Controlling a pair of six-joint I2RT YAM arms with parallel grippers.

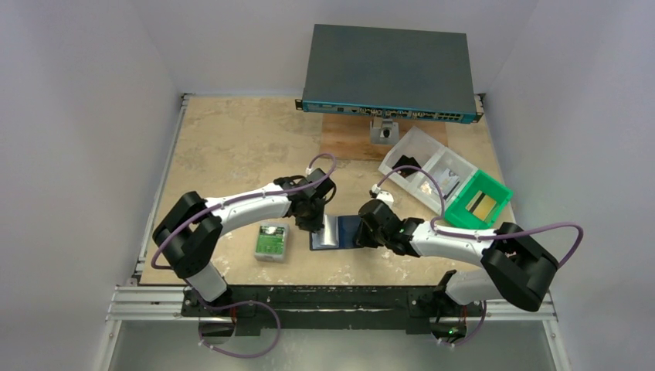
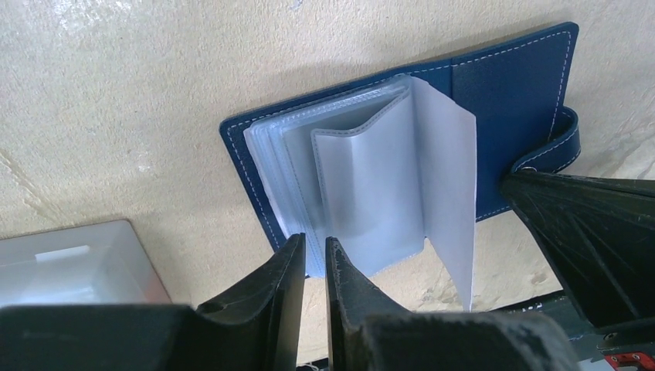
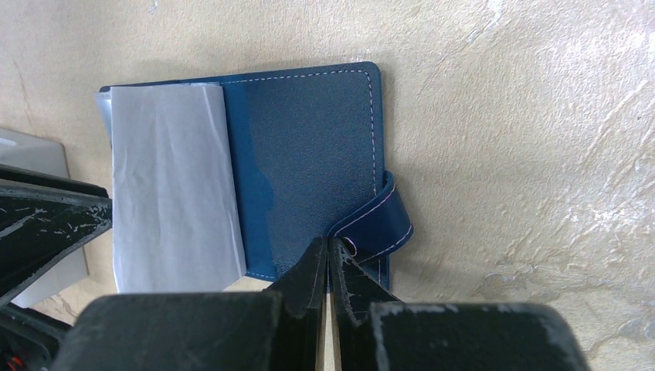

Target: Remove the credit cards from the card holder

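Note:
The navy card holder (image 1: 347, 232) lies open on the table, its clear plastic sleeves (image 2: 367, 185) on the left half, one leaf lifted. My left gripper is over the sleeves' lower edge, fingertips slightly apart, nothing seen between them. My right gripper is shut on the strap (image 3: 371, 220) at the holder's right side. No card can be made out in the sleeves.
A clear box with green contents (image 1: 269, 243) sits left of the holder. White trays (image 1: 415, 157) and a green tray (image 1: 494, 191) stand at back right, below a large dark metal unit (image 1: 386, 66). The back left is clear.

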